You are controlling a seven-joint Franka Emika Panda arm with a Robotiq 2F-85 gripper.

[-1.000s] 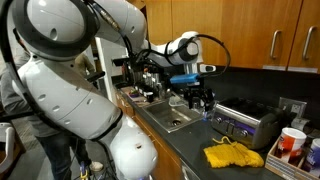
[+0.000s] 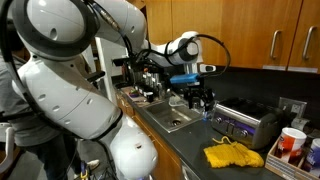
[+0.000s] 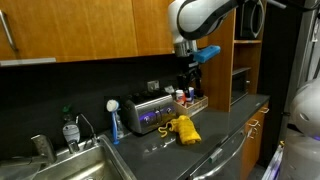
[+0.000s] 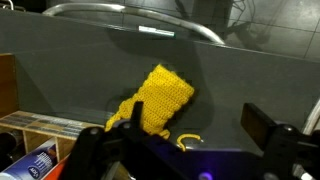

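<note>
A crumpled yellow cloth [image 2: 232,153] lies on the dark countertop [image 2: 190,146], in front of the toaster. From the wrist view, the cloth [image 4: 160,98] is below the camera, partly covered by the gripper's left side, with a thin yellow loop trailing from it. My gripper is open, its two dark fingers spread wide apart and empty. It hangs well above the counter, clear of the cloth [image 3: 185,129]. The exterior views show the gripper only small and dark.
A silver toaster [image 3: 148,109] stands against the back wall. Beside it a wooden rack [image 2: 287,164] holds cups and cans. A sink [image 3: 86,166] with a faucet and a blue brush is at the other end. Bare counter surrounds the cloth.
The arm, the gripper and the cloth look unmoved. At the left of exterior view 1, the person in the background has shifted and now fills more of the left edge.
</note>
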